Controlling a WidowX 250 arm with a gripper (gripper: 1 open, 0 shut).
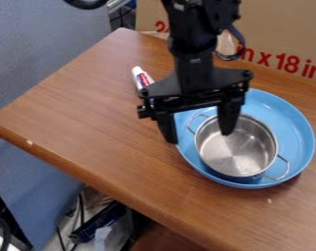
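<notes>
A black gripper (197, 129) hangs over the left side of a blue plate (293, 131), its two fingers well apart, with nothing seen between them. A steel pot (239, 157) with two side handles sits on the plate, below and right of the gripper. The right finger is at the pot's back rim; whether it touches cannot be told. A white tube with red print (143, 80) lies on the wooden table behind the gripper, partly hidden.
The wooden table (82, 108) is clear on the left and front. A cardboard box (286, 29) stands at the back. A blue wall is at the left, and cables lie below the table's edge.
</notes>
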